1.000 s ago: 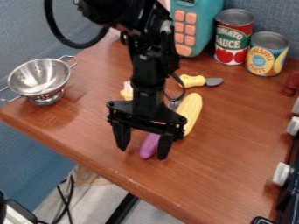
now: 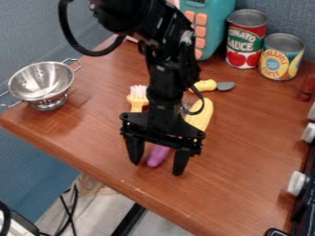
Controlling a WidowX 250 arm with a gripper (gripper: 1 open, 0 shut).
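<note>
The black gripper (image 2: 157, 159) hangs low over the wooden table, its two fingers apart on either side of a purple eggplant-like object (image 2: 160, 153), which is mostly hidden by the gripper. Behind the gripper lie a yellow corn (image 2: 201, 115) and a yellow brush with white bristles (image 2: 138, 95). A pizza-cutter-like tool with a yellow handle (image 2: 205, 86) lies farther back.
A steel colander (image 2: 40, 83) sits at the left edge, two cans (image 2: 245, 41) (image 2: 281, 58) and a teal toy (image 2: 209, 23) at the back, a black appliance (image 2: 299, 184) at the right. The front of the table (image 2: 234, 194) is clear.
The gripper is now a little lower and more to the right, over the purple object.
</note>
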